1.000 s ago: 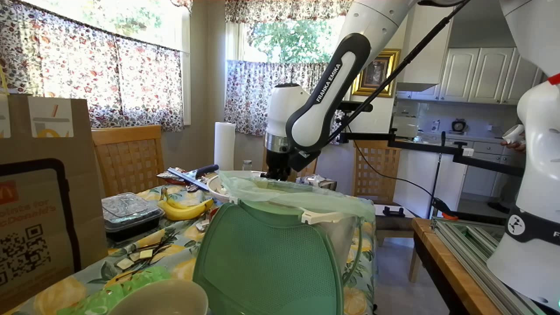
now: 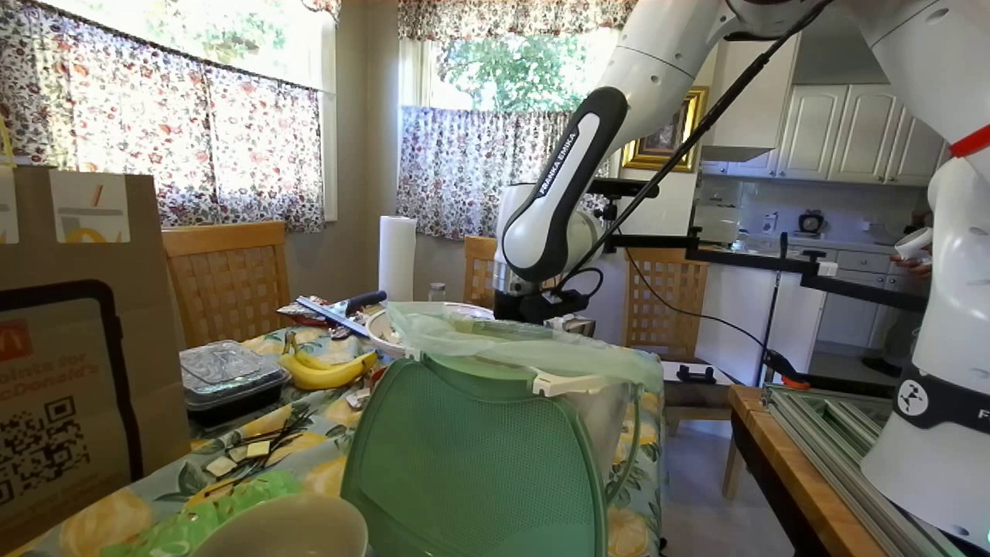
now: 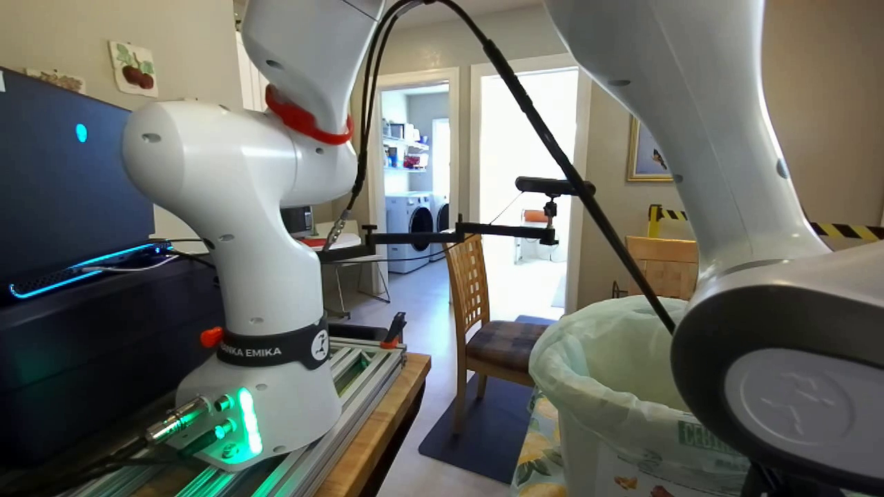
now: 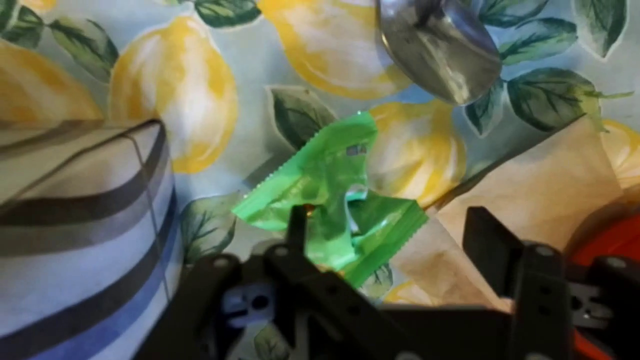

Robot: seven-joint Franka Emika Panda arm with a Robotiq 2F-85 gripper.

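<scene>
A crumpled green wrapper (image 4: 336, 198) lies on the lemon-patterned tablecloth (image 4: 174, 90) in the wrist view. Above it is my gripper, its two black fingers (image 4: 495, 252) spread apart with no object gripped between them. The wrapper shows in the gap and beside the left finger; whether either finger touches it I cannot tell. In exterior view 1 the hand (image 2: 534, 305) is low behind the lined bin (image 2: 473, 455), which hides the fingertips and the wrapper.
Close by in the wrist view are a striped item (image 4: 78, 240) at left, a metal utensil (image 4: 444, 51) at top, brown paper (image 4: 534, 186) and a red object (image 4: 612, 240) at right. Bananas (image 2: 325, 370) and a plastic container (image 2: 230, 376) stand left of the bin.
In exterior view 1 the hand has shifted right and lower behind the bin, and the forearm has dropped with it. Objects on the table look unmoved.
</scene>
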